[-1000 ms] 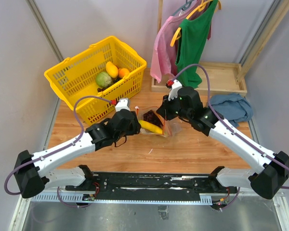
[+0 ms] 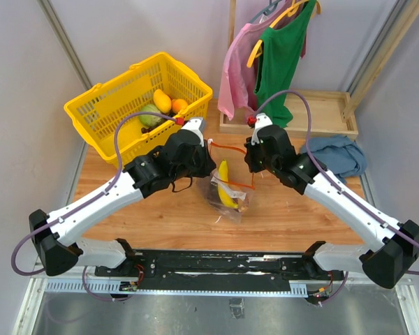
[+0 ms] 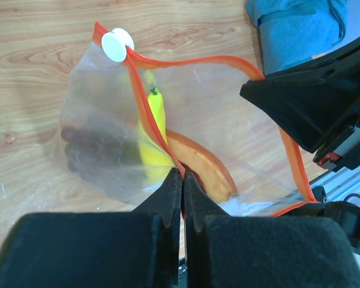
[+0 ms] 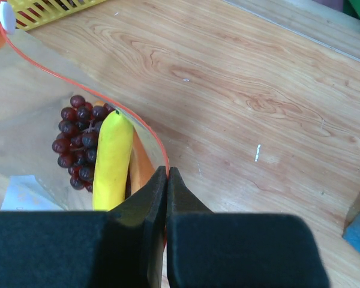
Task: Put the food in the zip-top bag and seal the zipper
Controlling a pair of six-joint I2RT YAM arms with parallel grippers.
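A clear zip top bag (image 3: 102, 138) with an orange zipper rim hangs between my two grippers, its mouth open. Inside it lie a yellow banana-like food (image 4: 113, 159), dark grapes (image 4: 78, 141) and a brown sausage-shaped food (image 3: 201, 165). My left gripper is shut on the orange rim at one side. At the opposite side, my right gripper is shut on the rim too. A white slider (image 3: 117, 44) sits at one corner of the zipper. In the top view the fingertips are mostly hidden by the arms.
A yellow basket (image 2: 98, 118) with produce stands at the back left. A blue cloth (image 2: 335, 155) lies to the right, and a wooden tray (image 2: 321, 114) stands behind under hanging clothes. Table space in front of the bag (image 2: 227, 199) is clear.
My left gripper has moved up and to the right, and my right gripper slightly right. The bag has gone from lying wide to hanging more upright, with the banana-like food turned steeper.
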